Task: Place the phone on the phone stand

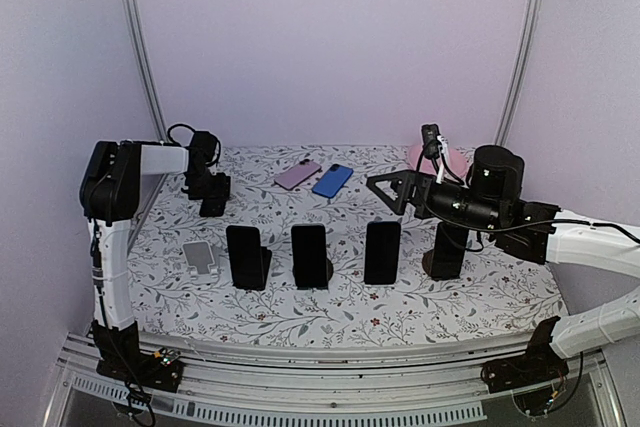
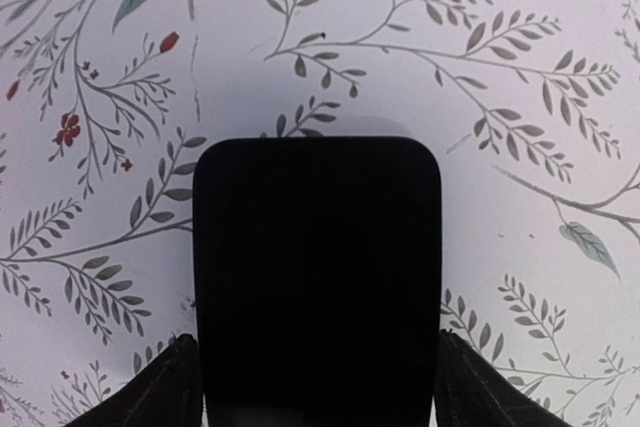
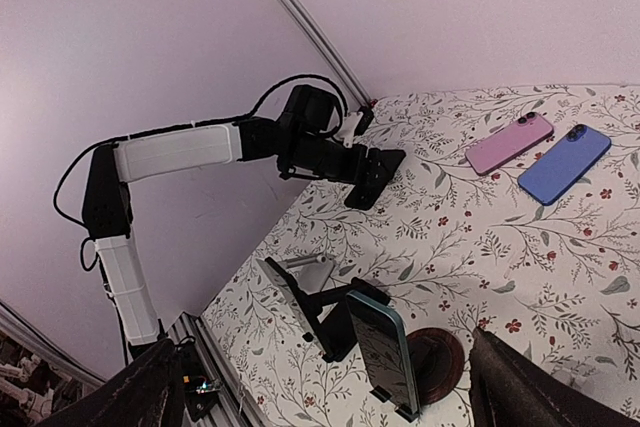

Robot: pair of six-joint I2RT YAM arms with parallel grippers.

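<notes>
A black phone [image 1: 213, 205] lies flat at the back left; it fills the middle of the left wrist view [image 2: 316, 267]. My left gripper [image 1: 211, 185] is down over it, its fingers at both long sides; whether they press on it I cannot tell. An empty silver phone stand [image 1: 200, 256] sits at the front left. My right gripper [image 1: 388, 190] is raised above the right side of the table, open with nothing between its fingers.
Several stands holding black phones [image 1: 309, 255] line the front. A pink phone [image 1: 297, 174] and a blue phone [image 1: 332, 181] lie at the back. A pink object [image 1: 454, 161] is partly hidden behind the right arm.
</notes>
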